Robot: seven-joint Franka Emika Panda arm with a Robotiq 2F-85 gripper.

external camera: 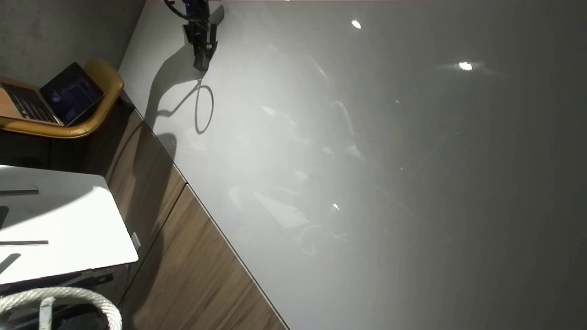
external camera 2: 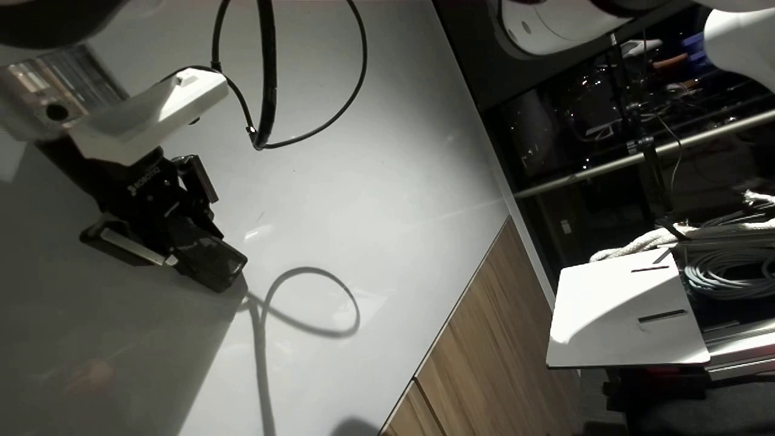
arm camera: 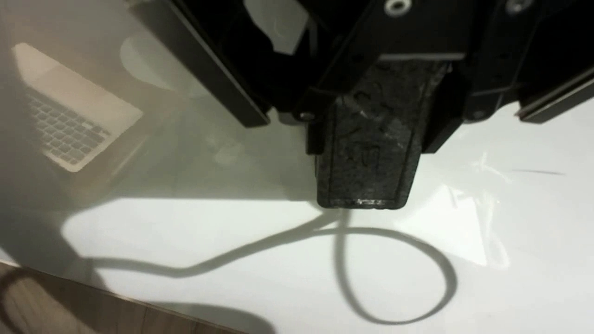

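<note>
A dark, worn rectangular block [arm camera: 364,175] sits between the fingers of my gripper, which is shut on it. In the second exterior view the block [external camera 2: 212,260] points down and right from the black gripper [external camera 2: 174,236], close over the pale glossy surface [external camera 2: 407,181]. Whether it touches that surface I cannot tell. From the first exterior view, the gripper [external camera: 202,46] appears small at the upper left, with the block [external camera: 202,59] at its tip. Faint whitish marks [external camera: 280,209] show lower on the surface.
Wood panels [external camera: 203,258] border the pale surface along a slanting edge. A laptop [external camera: 71,93] on a yellow chair [external camera: 104,82] and a white board [external camera: 71,225] stand beyond it. A looped cable [external camera 2: 363,51] hangs from the arm. Most of the surface is clear.
</note>
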